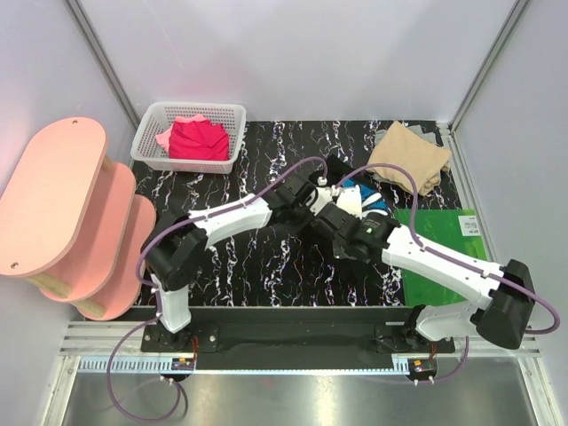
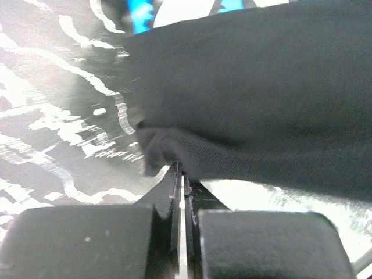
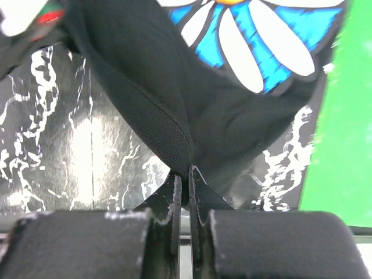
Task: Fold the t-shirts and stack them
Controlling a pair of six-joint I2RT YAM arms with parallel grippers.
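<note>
A black T-shirt point(image 3: 145, 87) with a blue and white flower print point(image 3: 279, 40) lies on the marble table point(image 3: 52, 145). My left gripper is shut on the edge of its dark cloth at the fingertips. My right gripper is shut on a gathered fold of the same shirt, which stretches up from it. In the top view both grippers meet over the shirt at centre right, mostly hidden by the arms.
A white basket point(image 1: 146, 146) with pink and red cloths stands at back left. A folded beige cloth point(image 1: 408, 155) on grey cloth sits at back right. A green board point(image 1: 444, 275) lies right, pink shelves point(image 1: 53, 195) left.
</note>
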